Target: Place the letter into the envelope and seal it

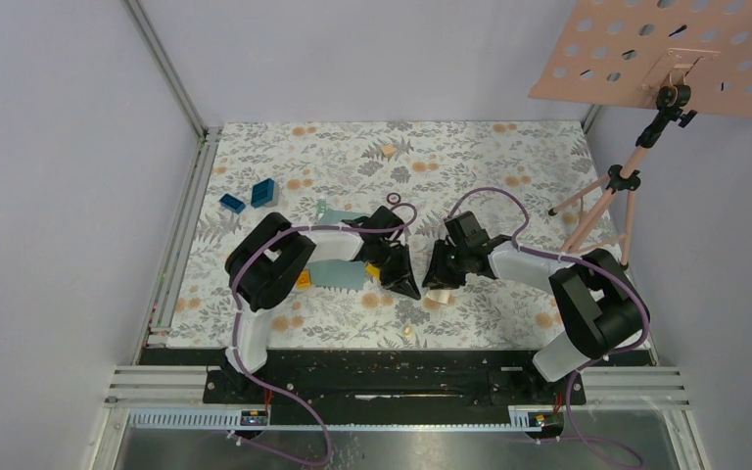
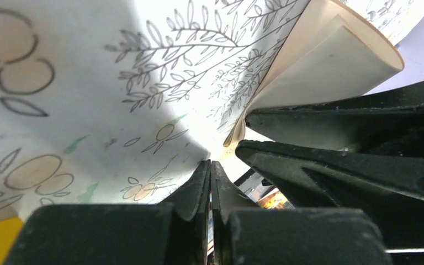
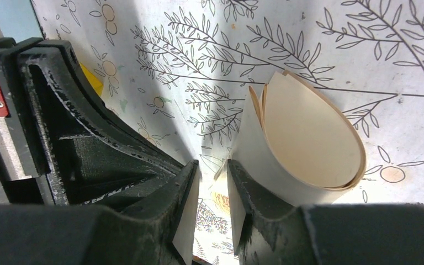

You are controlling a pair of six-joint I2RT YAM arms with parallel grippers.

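A curled, folded cream paper (image 3: pixel 309 138) stands on the patterned cloth, two layers showing at its rim; whether it is letter or envelope I cannot tell. In the top view only a corner of this paper (image 1: pixel 441 296) shows beneath my right gripper (image 1: pixel 428 286). That gripper is narrowly open, and the paper's lower edge lies at the gap between its fingertips. My left gripper is shut, with nothing visible between its fingers. Its tip (image 1: pixel 417 297) is just left of the right one, apart from the paper.
A teal mat (image 1: pixel 338 272) lies under the left arm, with yellow pieces (image 1: pixel 304 280) near it. Blue boxes (image 1: pixel 264 192) sit at the back left. A pink easel (image 1: pixel 607 201) stands at the right. The two grippers are very close together; the cloth's back half is mostly clear.
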